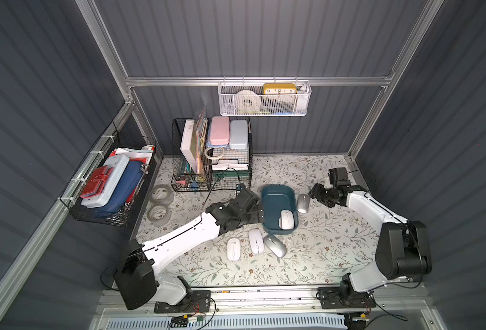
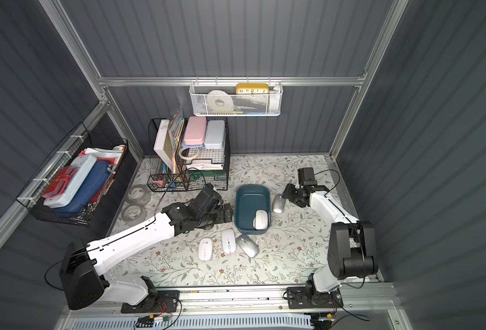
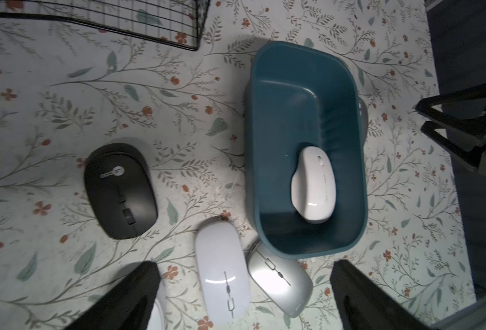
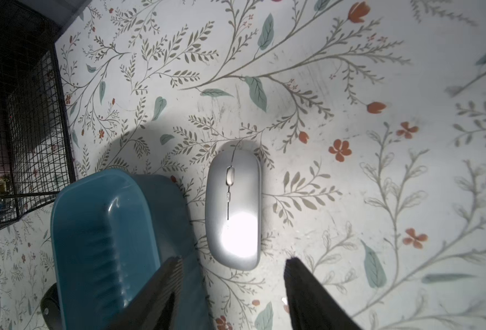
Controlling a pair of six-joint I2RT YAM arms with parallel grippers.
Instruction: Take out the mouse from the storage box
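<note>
The teal storage box [image 1: 278, 192] stands mid-table, with a white mouse [image 3: 315, 186] lying in its front end. Outside it, a grey mouse [image 4: 234, 211] rests on the table along the box's right side. A white mouse [image 3: 222, 269] and a silver mouse [image 3: 280, 277] lie before the box, another white mouse [image 1: 233, 249] farther left. In the left wrist view a black mouse [image 3: 120, 189] lies left of the box. My left gripper is open above the table, left of the box. My right gripper has its fingers apart and empty, to the right of the grey mouse.
A black wire rack [image 1: 231, 165] with books and cases stands behind, to the left. Tape rolls [image 1: 158, 214] lie at the left. The table is clear to the right of the box's front half.
</note>
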